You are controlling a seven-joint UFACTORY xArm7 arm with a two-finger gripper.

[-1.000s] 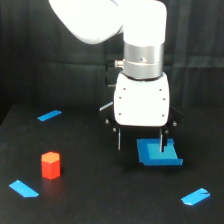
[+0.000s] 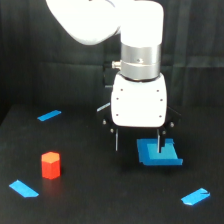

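A small red-orange hexagonal block (image 2: 51, 165) rests on the black table at the left front. My gripper (image 2: 138, 149) hangs well to the right of it, pointing down and open, its thin fingers apart with nothing seen between them. Behind the right finger lies a shallow blue tray (image 2: 173, 159); that finger partly covers it. Whether the finger touches the tray cannot be told from this view. The block stands clear of both gripper and tray.
Flat blue strips mark the table: one at the back left (image 2: 49, 115), one at the front left (image 2: 24, 188) and one at the front right (image 2: 195, 197). Bare dark surface lies between the block and the gripper. A dark curtain hangs behind.
My gripper has shifted very slightly left and stays open. The block, tray and strips lie where they were.
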